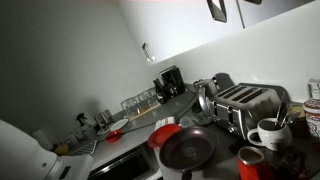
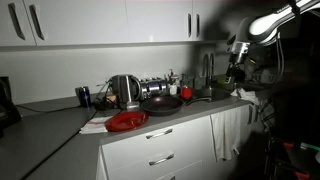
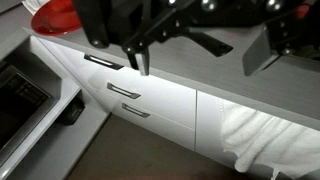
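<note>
My gripper stands open in the wrist view, its dark fingers (image 3: 258,54) well apart and nothing held between them. Below it are the counter's front edge and the white cabinet fronts. In exterior view 2 the white arm (image 2: 240,42) reaches in from the right, with the gripper over the counter's right part. A black frying pan (image 2: 162,104) rests on the counter, beside a red plate (image 2: 127,121). Exterior view 1 shows the same pan (image 1: 187,149) in front of the red plate (image 1: 163,134).
A silver toaster (image 1: 247,106), a white mug (image 1: 271,133) and a red-topped jar (image 1: 252,161) crowd the counter. A kettle (image 2: 126,90) stands behind the plate. White drawers (image 3: 135,90) line the front; a white towel (image 3: 268,137) hangs at the right. The counter's left stretch looks clear.
</note>
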